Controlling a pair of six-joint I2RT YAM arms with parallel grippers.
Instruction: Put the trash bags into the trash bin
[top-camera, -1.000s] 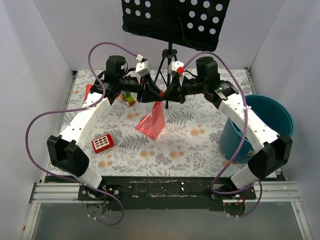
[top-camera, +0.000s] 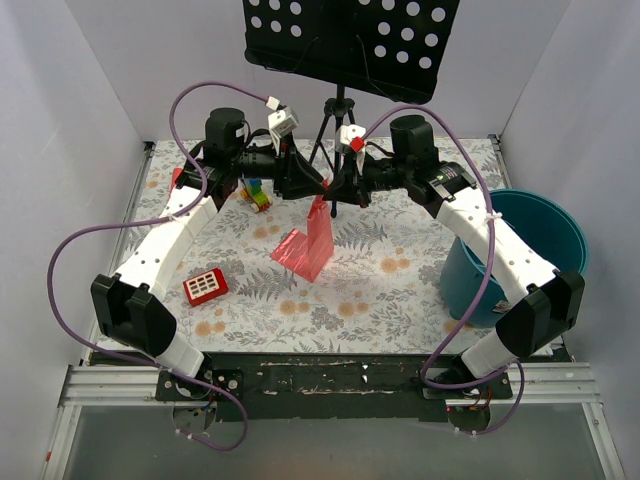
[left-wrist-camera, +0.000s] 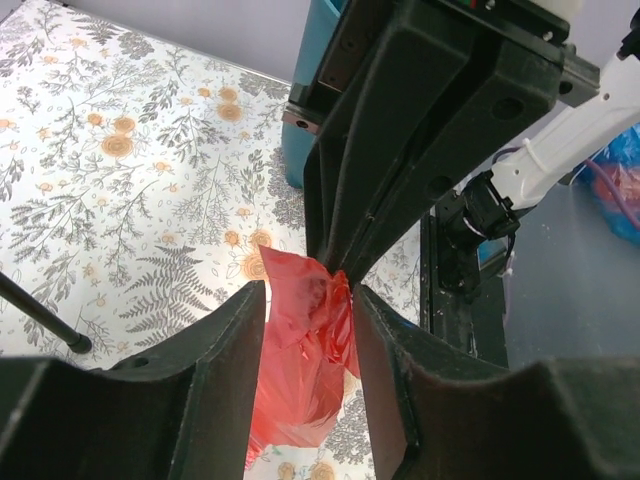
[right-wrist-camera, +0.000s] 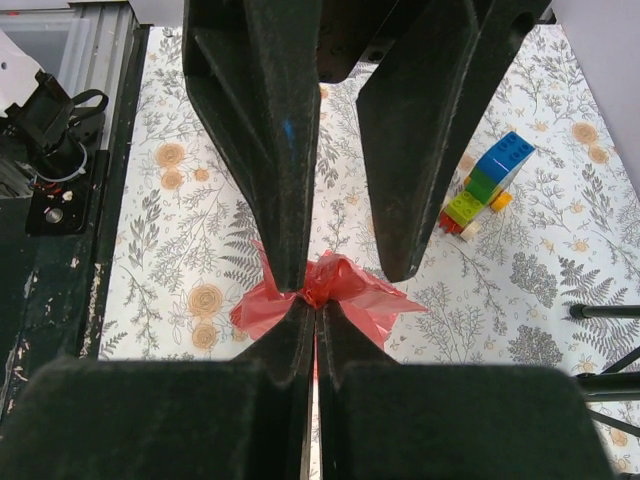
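Note:
A crinkled red plastic trash bag (top-camera: 319, 240) hangs over the middle of the table, its loose sheet spreading downward. My right gripper is shut on the gathered top of the red bag; in the left wrist view its dark fingers (left-wrist-camera: 372, 150) meet there. My left gripper stands open at the same spot, its two fingertips apart on either side of the bag's top. The right wrist view also shows that gap between the left gripper's fingers. The teal trash bin (top-camera: 464, 285) stands at the right, partly behind the right arm.
A black music stand (top-camera: 345, 45) rises at the back, its tripod close behind both grippers. Colourful toy blocks (top-camera: 256, 195) lie behind the left forearm. A red-and-white block (top-camera: 205, 286) is at the left. The front middle of the floral table is clear.
The left arm has shifted slightly to the left and its gripper's fingers look more spread. My right arm and the bag have stayed almost in place.

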